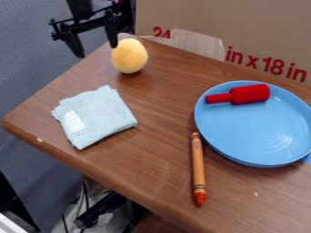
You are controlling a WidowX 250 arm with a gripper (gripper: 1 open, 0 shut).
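Observation:
My black gripper (95,45) hangs at the top left, open, its two fingers apart with nothing seen between them. It is left of and slightly above a yellow round object (130,56) near the back edge of the table. A folded light-blue cloth (95,116) lies on the left part of the wooden table. A red cylindrical object (249,94) lies on a blue plate (253,136) at the right. An orange crayon with a red tip (198,170) lies just left of the plate.
A cardboard box (225,27) stands behind the table (145,173). The table's left edge drops to a grey floor area with dark objects below. The middle of the table is clear.

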